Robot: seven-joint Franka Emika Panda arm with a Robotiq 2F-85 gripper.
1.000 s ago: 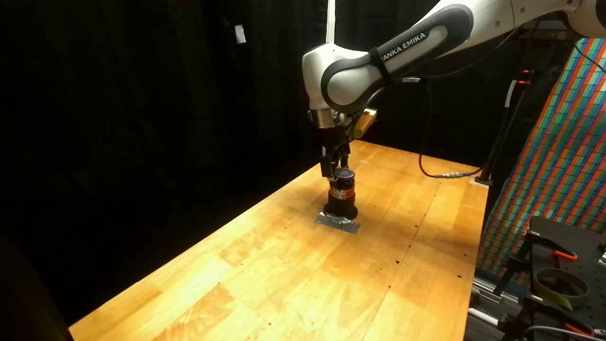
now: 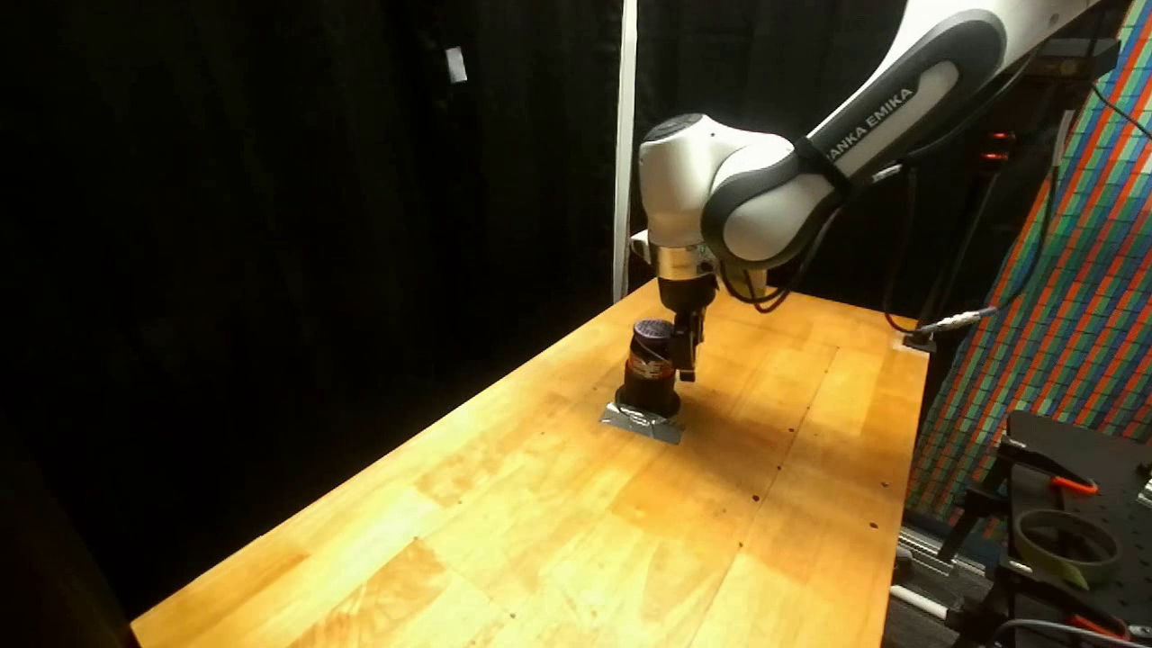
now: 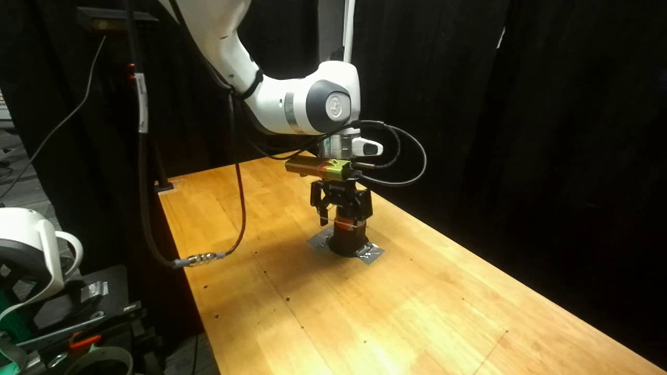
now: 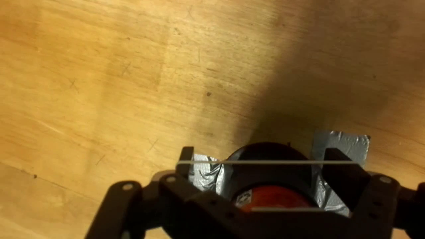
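Note:
A dark cylindrical container (image 2: 650, 373) with a red-orange band and a purplish top stands upright on the table. Silver tape (image 2: 643, 422) lies at its black base. My gripper (image 3: 342, 219) is open and low beside the container's upper part. Its fingers (image 4: 343, 165) are spread wide in the wrist view, and a thin pale elastic band (image 4: 261, 162) runs taut between them, crossing in front of the container's dark body. A second pale strand (image 4: 283, 209) shows lower down, over the red part. Whether the elastic loops around the container cannot be told.
The wooden table (image 2: 518, 518) is otherwise bare, with wide free room in front. A dark cable (image 3: 241, 206) hangs beside the arm. A cart (image 2: 1091, 475) with tools and a tape roll (image 2: 1066, 545) stands beyond the table's right edge.
In exterior view 1 my gripper has moved down and to the right, from above the container's left side to beside its right side. The container stands in the same place.

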